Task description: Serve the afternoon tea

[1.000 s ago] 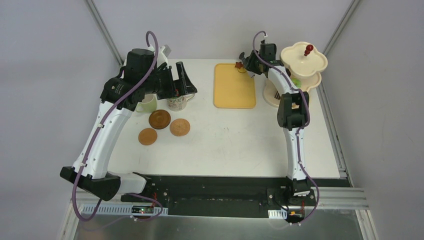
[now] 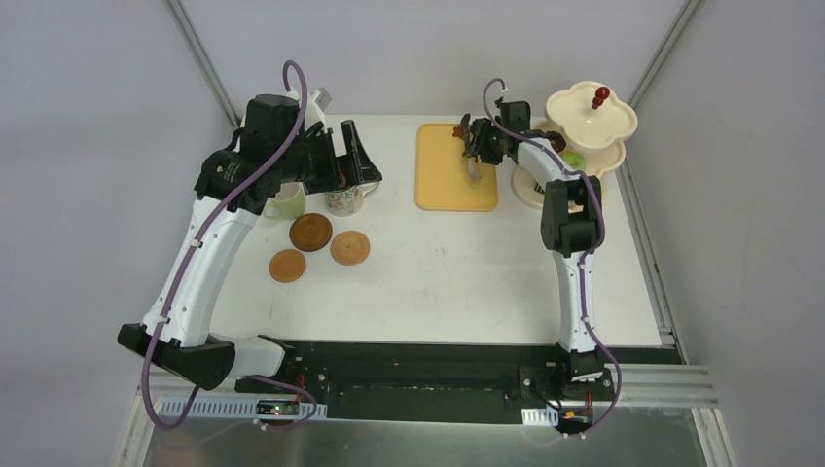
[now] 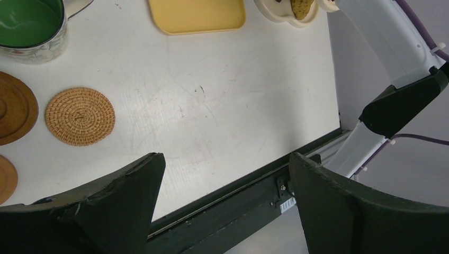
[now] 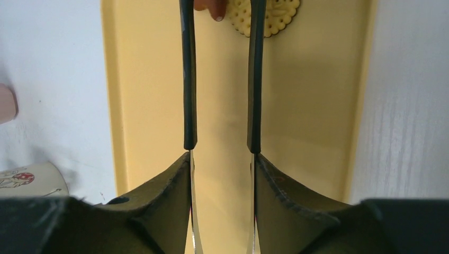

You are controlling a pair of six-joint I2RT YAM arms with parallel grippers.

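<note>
In the right wrist view, my right gripper is shut on a pair of tongs [image 4: 255, 95] with silver arms and dark green ends, which stand apart over the yellow tray [image 4: 132, 153]. At the top edge, a round biscuit [image 4: 241, 18] and a reddish-brown piece [image 4: 216, 7] lie on the tray, partly hidden by the tongs. I cannot tell whether the tongs touch them. My left gripper hangs open and empty at the left. Below it in the top view are a patterned cup [image 2: 342, 202] and a light green cup [image 2: 286, 202].
A cream tiered stand [image 2: 611, 131] with a red knob and food on its tiers fills the back right. A brown saucer-like disc [image 2: 310, 233], a woven coaster and a smaller plain light-brown disc [image 2: 287, 266] lie at front left. The table's front middle is clear.
My right gripper has moved slightly left and toward the front with the tongs, which now reach further over the tray and cover the biscuit. The left arm is still.
</note>
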